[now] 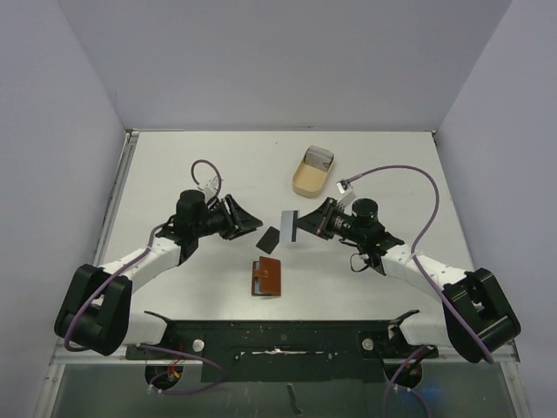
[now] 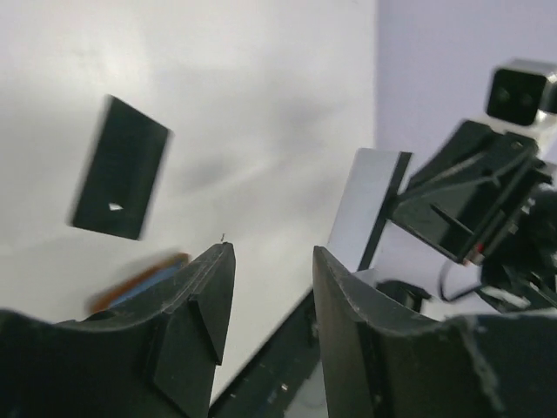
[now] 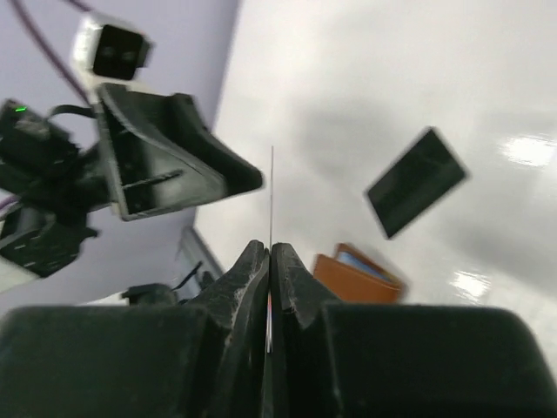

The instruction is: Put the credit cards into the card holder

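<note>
My right gripper [image 1: 318, 224] is shut on a thin silver card [image 1: 289, 225] with a dark stripe, seen edge-on in the right wrist view and beside the right gripper in the left wrist view [image 2: 361, 207]. My left gripper stands open to the left, apart from that card, nothing between its fingers. A dark card [image 1: 268, 239] lies on the table between the grippers. The brown card holder [image 1: 268, 277] lies at the front middle, with something blue showing at its edge in the wrist views.
A tan open box [image 1: 309, 178] with a grey part sits at the back middle, right of centre. The white table [image 1: 191, 148] is otherwise clear around the arms; walls stand at both sides.
</note>
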